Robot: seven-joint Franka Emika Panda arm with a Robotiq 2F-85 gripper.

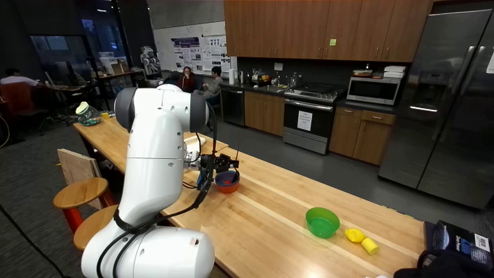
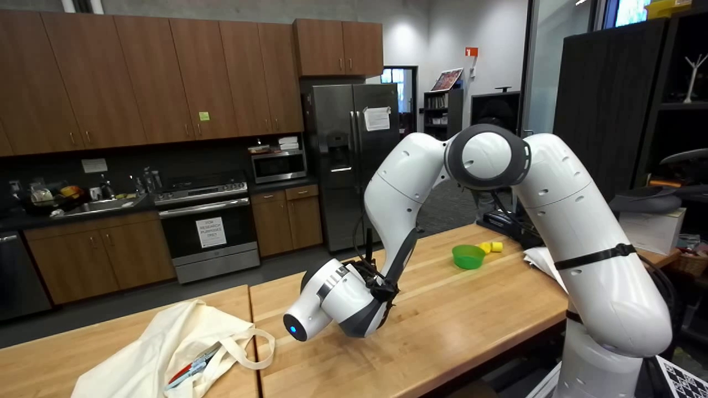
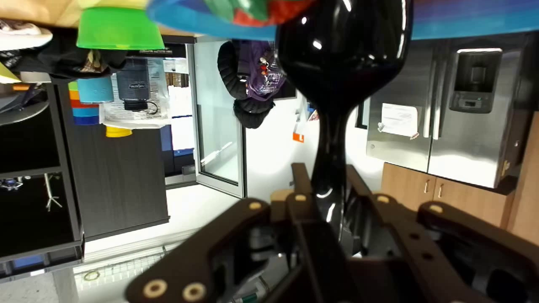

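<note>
A glossy black spoon (image 3: 343,45) stands between the fingers of my gripper, which is shut on its handle. In exterior view 1 the gripper (image 1: 235,164) is just above a bowl (image 1: 227,188), blue inside and orange outside, and the spoon's head (image 1: 236,176) dips into its right side. Something red (image 1: 227,182) lies in the bowl. The wrist view is upside down; a blue rim (image 3: 217,25) and blurred red and green pieces (image 3: 252,10) show at its top. In exterior view 2 the arm hides the bowl.
A green bowl (image 1: 322,223) sits farther along the table (image 1: 278,217), beside a yellow lemon-like piece (image 1: 355,234) and a yellow cylinder (image 1: 370,246). A cream cloth bag (image 2: 166,345) lies at the other end. Bare wood separates the two bowls.
</note>
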